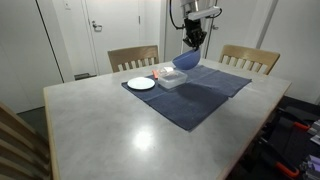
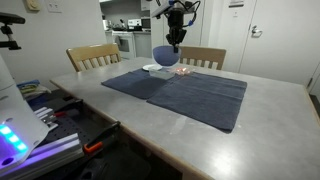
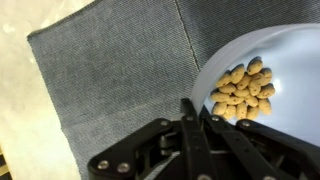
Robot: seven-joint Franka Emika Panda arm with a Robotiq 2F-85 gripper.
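Note:
A blue bowl (image 1: 187,60) hangs tilted above the far part of the table, my gripper (image 1: 194,46) shut on its rim. In the wrist view the fingertips of the gripper meet at the bowl's edge. The pale inside of the bowl (image 3: 292,82) shows there, with several small brown pieces (image 3: 240,93) gathered near that side. Just below and left of the bowl, a clear container (image 1: 172,80) rests on the table; its contents are too small to make out. Exterior view 2 also shows the raised bowl (image 2: 165,54).
A white plate (image 1: 141,84) lies left of the container, and a small orange-red thing (image 1: 156,73) sits behind. Dark mats (image 1: 197,107) cover part of the table. Chairs (image 1: 134,58) stand at its far side. The near left tabletop (image 1: 90,125) is bare.

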